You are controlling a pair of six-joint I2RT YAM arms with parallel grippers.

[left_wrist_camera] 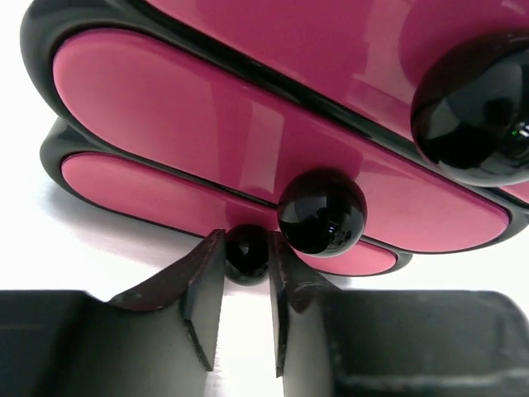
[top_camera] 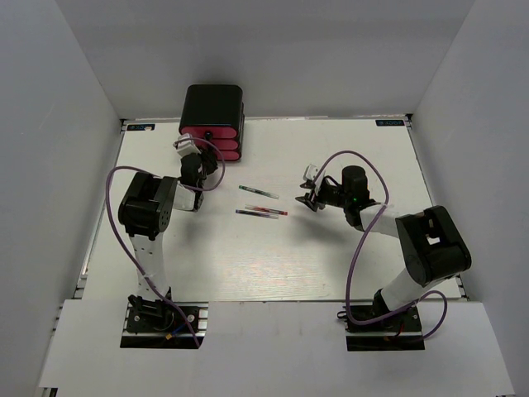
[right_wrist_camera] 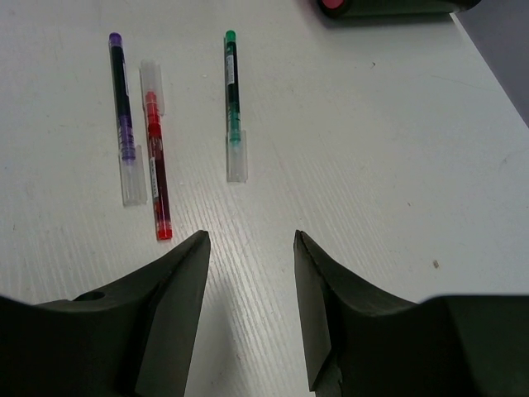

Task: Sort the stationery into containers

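A black drawer box (top_camera: 212, 105) with pink fronts stands at the back left. My left gripper is at its lowest drawer's round black knob (left_wrist_camera: 246, 265), fingertips on either side of it; whether they grip is unclear. A green pen (right_wrist_camera: 232, 91), a red pen (right_wrist_camera: 158, 182) and a purple pen (right_wrist_camera: 123, 99) lie on the white table in the middle. My right gripper is open above the table, right of the pens, with nothing between its fingers.
The table (top_camera: 264, 265) is clear in front of the pens and at the back right. Grey walls (top_camera: 446, 165) bound the workspace at the sides and back.
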